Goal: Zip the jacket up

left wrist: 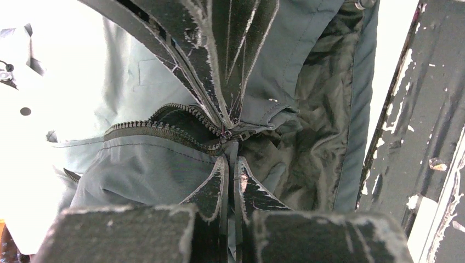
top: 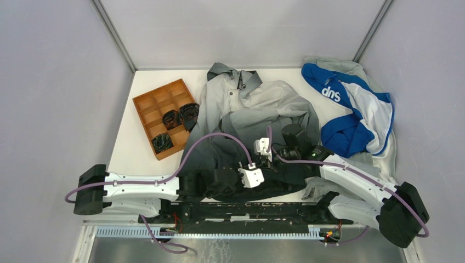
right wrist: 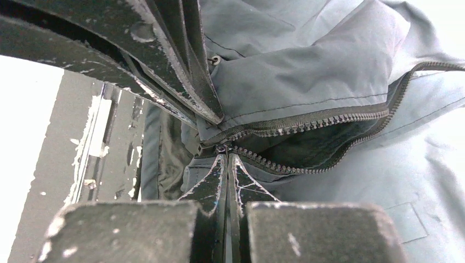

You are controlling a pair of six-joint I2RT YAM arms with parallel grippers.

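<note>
The grey two-tone jacket (top: 285, 98) lies spread on the table. Its front gapes between two rows of dark zipper teeth (right wrist: 307, 126), which meet at the small slider (right wrist: 224, 148). At the hem end, my left gripper is shut on grey jacket fabric beside the zipper's base. My right gripper is shut with its tips against the slider; whether the thin pull tab is between them does not show. Both grippers' tips are close together on opposite sides of the zipper. In the top view the arms largely hide this spot.
A wooden compartment box (top: 159, 112) with dark rolled items stands left of the jacket. Blue, white and grey clothes (top: 351, 109) are heaped on the right. A black rail (top: 247, 219) runs along the table's front edge, near the hem.
</note>
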